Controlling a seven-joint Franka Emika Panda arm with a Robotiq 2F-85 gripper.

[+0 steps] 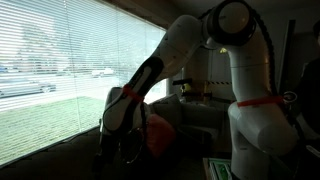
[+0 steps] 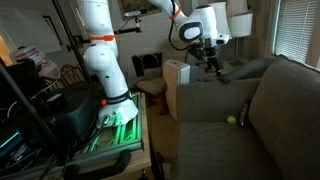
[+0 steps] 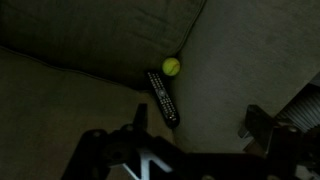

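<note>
A black remote control [image 3: 162, 96] lies on the couch seat in the wrist view, close to a yellow-green ball [image 3: 171, 66] near the seam at the backrest or arm. Exterior view 2 shows the ball [image 2: 231, 120] and the dark remote [image 2: 243, 112] in the couch corner. My gripper stands open above the seat, its dark fingers well apart and no object seen between the tips. The remote is off toward the left finger. From outside, the gripper [image 2: 216, 68] hangs above and behind the couch arm; its tips are hard to make out.
The couch backrest [image 2: 285, 90] and armrest [image 2: 207, 100] bound the seat. A wide stretch of seat cushion [image 2: 215, 155] is bare. Window blinds [image 1: 60, 70] run beside the arm. A white cabinet [image 2: 176, 75] stands behind the armrest.
</note>
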